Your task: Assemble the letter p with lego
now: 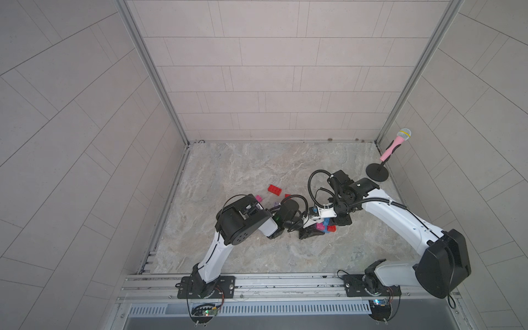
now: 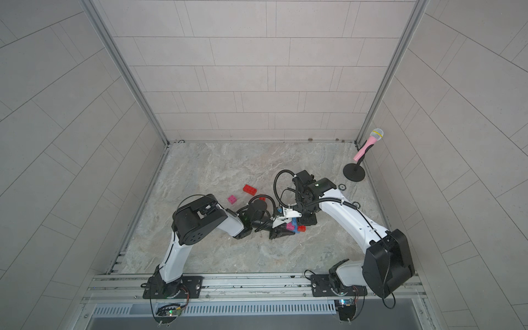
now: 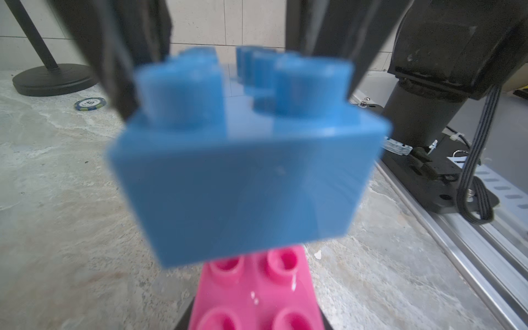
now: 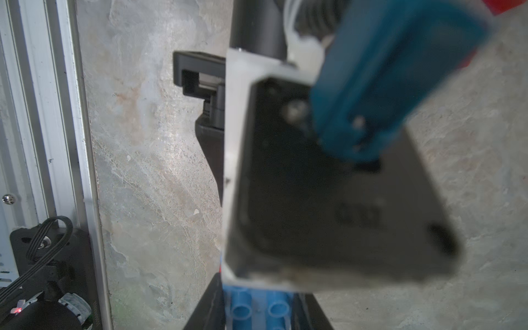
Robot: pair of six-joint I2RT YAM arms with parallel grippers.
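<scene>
A pink brick (image 3: 255,297), studs up, lies between the fingers of my left gripper (image 1: 315,230), which is shut on it; red (image 1: 331,228) and blue parts show beside it from above. My right gripper is shut on a blue brick (image 4: 258,299). Seen from the left wrist, this blue brick (image 3: 247,187) looms large and slightly tilted above the pink one, the right gripper's dark fingers (image 3: 330,33) behind it. Whether blue and pink touch cannot be told. The left gripper's camera housing (image 4: 341,209) hides much of the right wrist view.
Loose on the table behind the left arm lie a red brick (image 2: 249,189), a small pink brick (image 2: 232,199) and another red one (image 2: 262,198), partly covered. A microphone stand (image 1: 377,172) stands at the back right. The table's back area is otherwise clear.
</scene>
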